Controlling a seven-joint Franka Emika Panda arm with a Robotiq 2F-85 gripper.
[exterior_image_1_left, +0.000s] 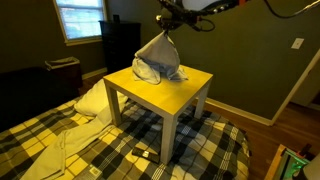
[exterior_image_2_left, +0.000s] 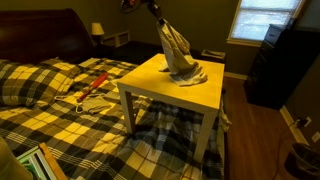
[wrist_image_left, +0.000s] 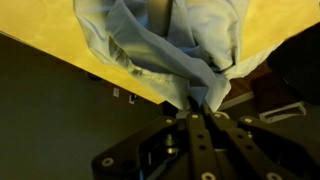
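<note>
A pale grey-blue cloth (exterior_image_1_left: 158, 58) hangs in a tall peak over the small white-legged table (exterior_image_1_left: 160, 95), its lower folds resting on the yellow-lit top. At the peak, my gripper (exterior_image_1_left: 166, 30) is shut on a pinch of the cloth, well above the tabletop. In exterior view 2 the cloth (exterior_image_2_left: 178, 55) slopes down from the gripper (exterior_image_2_left: 158, 19) to a bunched heap on the table. The wrist view shows the cloth (wrist_image_left: 150, 50) gathered into the gripper's fingertips (wrist_image_left: 207, 108), with its lower folds spread beyond.
The front part of the tabletop (exterior_image_2_left: 200, 94) is bare. A plaid blanket (exterior_image_1_left: 95, 155) lies around the table legs, with a dark object (exterior_image_1_left: 146, 155) on it. White fabric (exterior_image_1_left: 92, 105) lies left of the table. A dark dresser (exterior_image_1_left: 121, 42) stands behind.
</note>
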